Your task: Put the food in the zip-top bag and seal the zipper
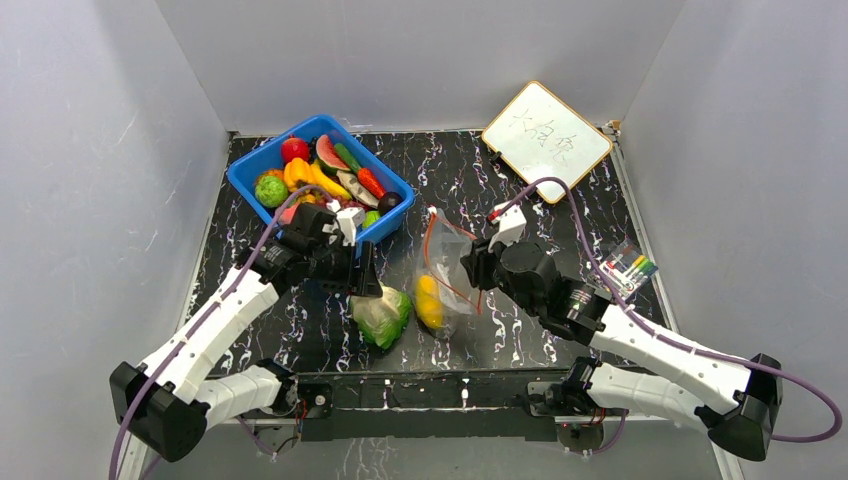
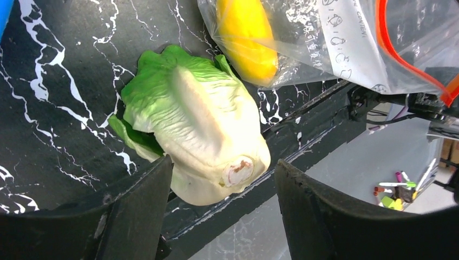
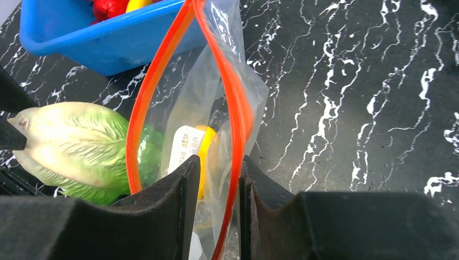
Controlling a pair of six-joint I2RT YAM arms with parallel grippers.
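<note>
A pale green-and-white cabbage [image 1: 380, 315] [image 2: 195, 130] stands tipped up, its root end raised between my left gripper's fingers, left of the clear zip bag [image 1: 445, 265] [image 3: 243, 92], which has a red-orange zipper and a yellow item [image 1: 430, 300] [image 2: 246, 40] inside. My left gripper [image 1: 360, 275] is open above the cabbage, its fingers beside the root end. My right gripper [image 1: 478, 265] is at the bag's right edge, fingers apart with the zipper edge running between them; whether it touches them is unclear.
A blue basket [image 1: 250, 185] of toy produce stands at the back left. A whiteboard [image 1: 545, 140] lies at back right, a pack of markers [image 1: 625, 270] at the right edge. The table between bag and whiteboard is clear.
</note>
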